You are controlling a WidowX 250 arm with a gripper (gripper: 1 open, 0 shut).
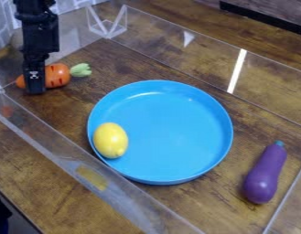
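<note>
My dark gripper (34, 78) reaches down at the upper left, shut on an orange carrot (52, 77) with pale green leaves pointing right, lying low at the wooden surface. A round blue plate (165, 137) is in the middle, with a yellow lemon-like object (110, 140) on its left side.
A purple eggplant (263, 174) lies at the lower right. Clear transparent walls border the wooden work area, one close to the gripper on the left. Bare wood lies above and right of the plate.
</note>
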